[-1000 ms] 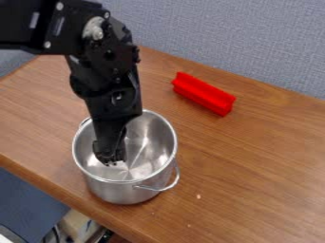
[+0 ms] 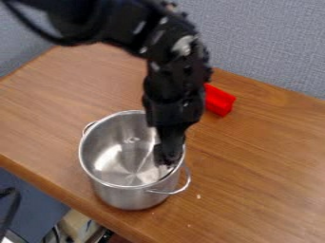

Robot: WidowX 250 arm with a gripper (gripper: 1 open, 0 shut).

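Note:
A steel pot (image 2: 121, 176) with two wire handles stands near the table's front left edge. My black gripper (image 2: 168, 152) hangs down over the right part of the pot, its fingertips at or just inside the rim; they are dark and blurred, and any gap between them is hard to make out. Behind the arm, a red block (image 2: 219, 100) lies on the table, partly hidden.
The wooden table (image 2: 260, 180) is bare to the right and at the back left. A grey wall rises behind it. Beyond the front left edge are a dark mat and some cables.
My gripper has moved right across the pot, and now covers part of the red block. The pot has shifted slightly.

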